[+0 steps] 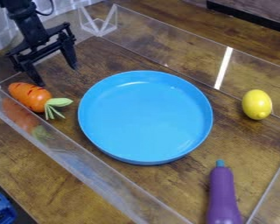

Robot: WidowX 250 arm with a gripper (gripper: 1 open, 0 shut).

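Observation:
My black gripper (42, 54) is at the upper left, its two fingers spread apart with nothing visible between them, over bare wooden surface. Below it an orange toy carrot (28, 96) with green leaves lies beside a blue plate (145, 93), which is empty. A yellow lemon (257, 104) sits to the right, and a purple eggplant (220, 194) lies at the bottom right.
Clear plastic walls (125, 197) run around the area, along the bottom left and at the top. A blue object (0, 210) shows outside at the lower left corner. Bare wood surrounds the plate.

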